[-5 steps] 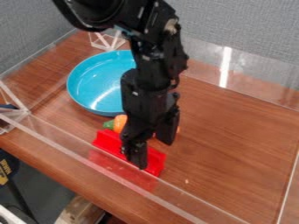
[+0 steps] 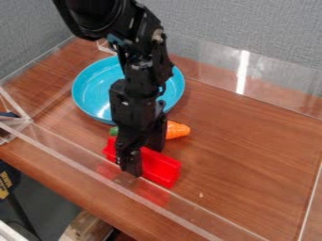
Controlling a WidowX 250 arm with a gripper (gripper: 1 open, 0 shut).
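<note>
The black gripper (image 2: 134, 151) hangs pointing down over a red block (image 2: 160, 168), at its left part near the front edge of the wooden table; whether its fingers are open or shut is unclear. An orange carrot (image 2: 176, 130) lies behind the block, partly hidden by the arm, with a bit of green at its left. A blue plate (image 2: 90, 93) sits behind the arm at the back left.
A clear plastic barrier runs along the front and back of the table (image 2: 246, 160). The right side of the table is bare apart from a small speck. Objects at the far left edge are partly cut off.
The gripper has moved left along the red block, from its middle and right part toward its left part, uncovering more of the block's right side.
</note>
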